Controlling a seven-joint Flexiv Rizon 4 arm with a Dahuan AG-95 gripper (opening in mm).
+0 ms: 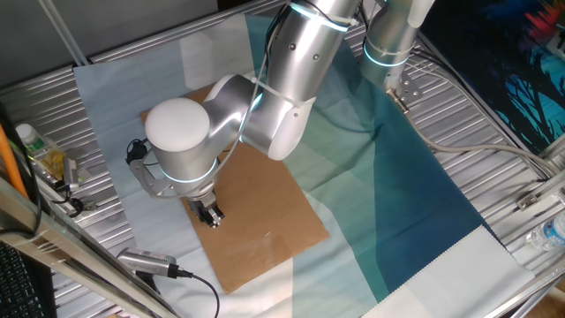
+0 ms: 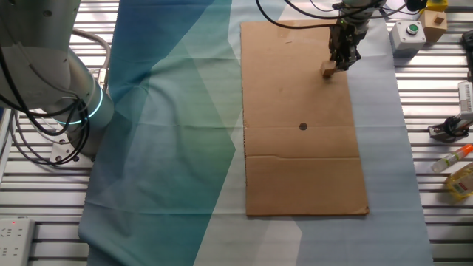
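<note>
A flat sheet of brown cardboard (image 2: 295,96) lies on the cloth. Above one edge of it is my gripper (image 1: 213,221), pointing down; in exterior view 2 the same gripper (image 2: 344,62) shows near the top right of the sheet. A small tan block (image 2: 328,69) appears right at its fingertips in that view. Whether the block sits between the fingers or only beside them cannot be made out, nor how far apart the fingers stand. In exterior view 1 no block can be picked out. A dark round spot (image 2: 303,126) marks the cardboard.
A blue, green and grey cloth (image 2: 170,148) covers the slatted metal table. Beyond its edge in exterior view 2 stand a grey button box (image 2: 406,37) and a wooden block (image 2: 433,25). A cabled silver device (image 1: 148,261) is near the cardboard. Most of the cardboard is clear.
</note>
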